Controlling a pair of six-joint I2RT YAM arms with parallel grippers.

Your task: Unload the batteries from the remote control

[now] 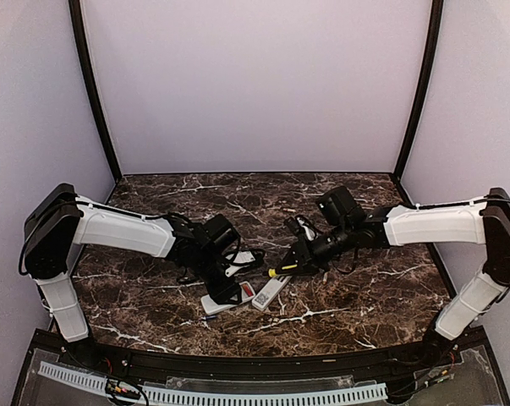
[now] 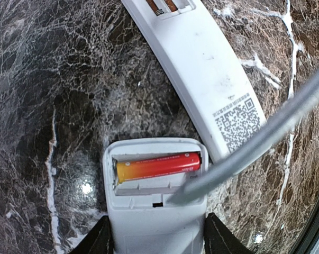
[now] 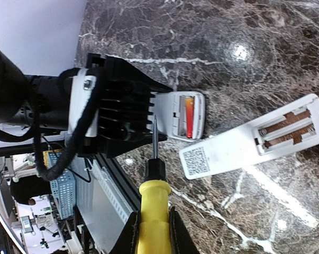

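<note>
A white remote control (image 2: 158, 233) lies with its battery compartment uncovered, and one red-orange battery (image 2: 159, 166) is in it. On either side of this remote, the fingers (image 2: 101, 241) of my left gripper rest against its edges, so it looks shut on it. My right gripper is shut around the yellow handle of a screwdriver (image 3: 155, 198). In the left wrist view the blurred shaft (image 2: 254, 140) crosses the frame, its tip appearing over the compartment's lower edge; whether it touches cannot be told.
A second white remote (image 3: 230, 151) with a QR code lies close beside the first, its compartment open and without batteries. A small blue item (image 1: 208, 317) lies by the first remote. Free tabletop (image 1: 263, 190) spreads behind the arms.
</note>
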